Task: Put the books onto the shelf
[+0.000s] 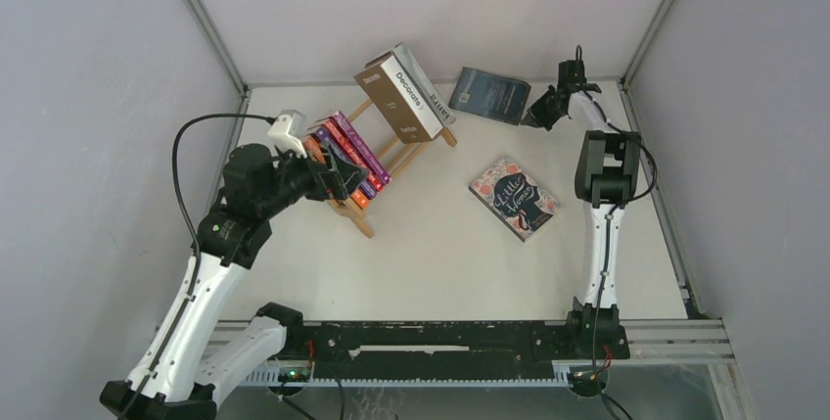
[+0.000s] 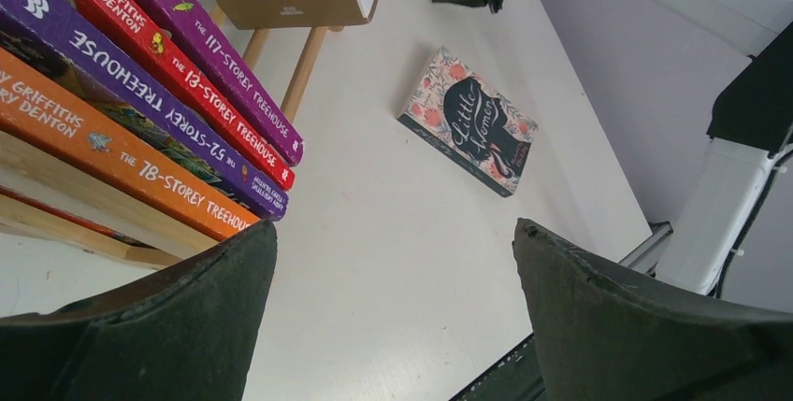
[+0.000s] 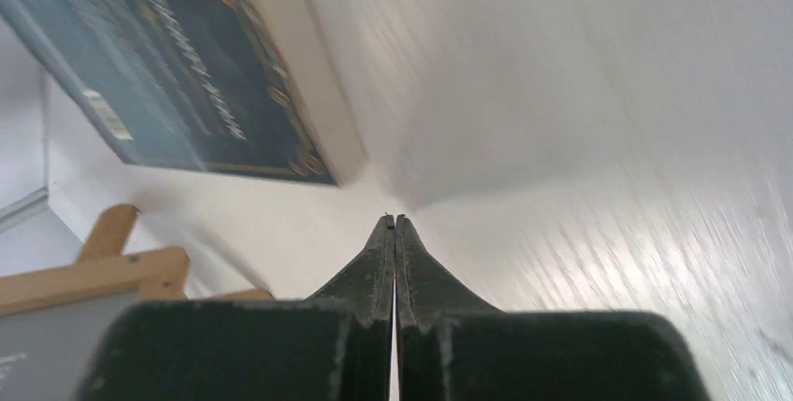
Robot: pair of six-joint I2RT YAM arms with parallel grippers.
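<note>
A wooden rack (image 1: pixel 354 224) holds several colourful books (image 1: pixel 352 146) at left and brown and grey files (image 1: pixel 396 97) at the back. My open left gripper (image 1: pixel 343 180) hangs over the colourful books, nothing between its fingers. A dark blue book (image 1: pixel 487 95) lies flat at the back, also in the right wrist view (image 3: pixel 187 64). My right gripper (image 1: pixel 529 118) is shut just right of it, apart from it, nothing between its fingertips. A Little Women book (image 1: pixel 511 197) lies flat right of the rack.
The table (image 1: pixel 440 273) is clear in front of the rack and around the Little Women book. Walls bound it at the sides and back; a metal rail runs along the front.
</note>
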